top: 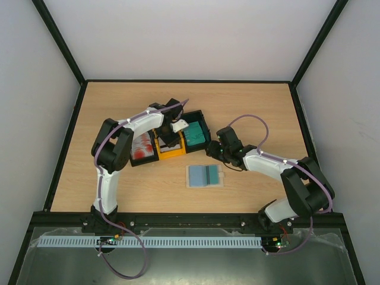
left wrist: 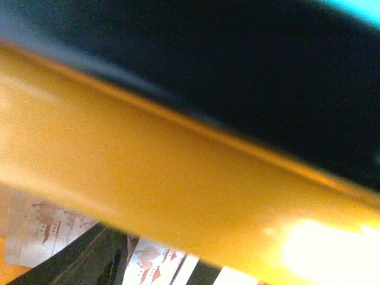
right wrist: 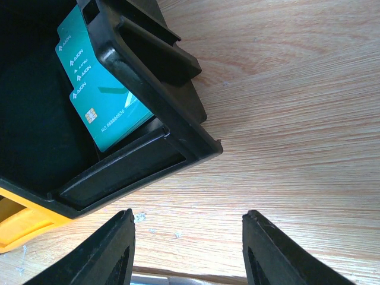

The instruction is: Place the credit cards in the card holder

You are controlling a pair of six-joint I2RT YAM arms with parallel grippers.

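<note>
My left gripper [top: 172,141] reaches down into the yellow bin [top: 171,153]. In the left wrist view the bin's blurred wall fills most of the frame, and pale cards with reddish print [left wrist: 151,261] lie below it beside one dark finger [left wrist: 95,261]; the spacing of the fingers is hidden. My right gripper is open and empty, just in front of the right black bin [right wrist: 157,148]. Teal cards [right wrist: 107,98] stand in that bin. What looks like the card holder [top: 196,176], with blue and teal panels, lies flat on the table nearer the front.
The left black bin [top: 142,159], holding red and white cards [top: 142,145], joins the yellow one. All three bins stand in a row. The wooden table [top: 255,101] is bare behind, at the right and around the holder.
</note>
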